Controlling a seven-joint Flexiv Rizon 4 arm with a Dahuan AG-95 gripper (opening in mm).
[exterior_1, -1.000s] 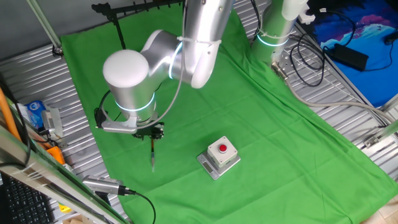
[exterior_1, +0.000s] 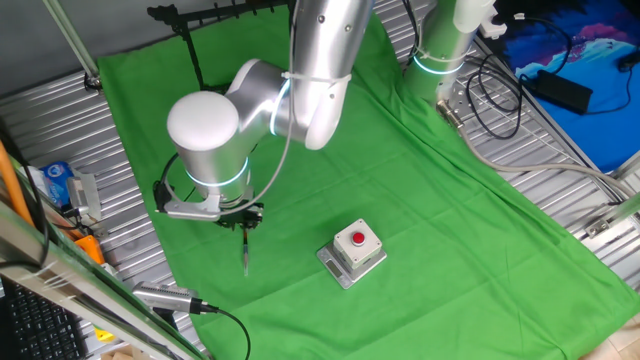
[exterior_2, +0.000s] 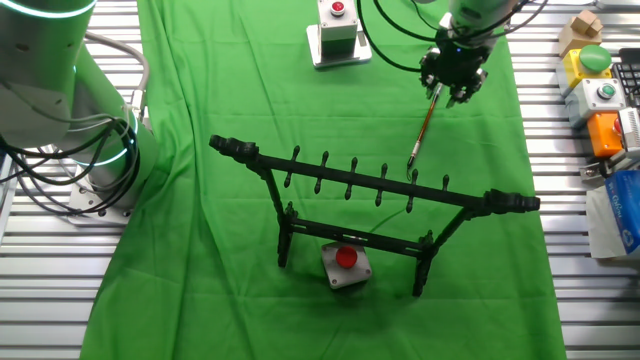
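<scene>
A thin brush-like stick (exterior_2: 424, 128) with a reddish-brown handle lies on or just above the green cloth, its pale end close to my gripper (exterior_2: 455, 90) in exterior view 2. In exterior view 1, my dark gripper (exterior_1: 240, 215) covers part of that stick, and the pale end (exterior_1: 246, 265) sticks out below it. Whether the fingers touch the stick, or how far apart they stand, is too small and dark to make out. A black rack (exterior_2: 365, 178) with a row of small pegs stands nearer the camera in exterior view 2, with no stick hanging on it.
A box with a red button (exterior_1: 358, 240) stands on a metal plate to the gripper's right in exterior view 1. Another red-button box (exterior_2: 346, 262) sits by the rack's base. Open green cloth (exterior_1: 430, 260) spreads around; a cable-connected device (exterior_1: 165, 297) lies at the left edge.
The arm has shifted very slightly to the right and down in exterior view 1. The stick's visible end, the button box and the cloth look unmoved.
</scene>
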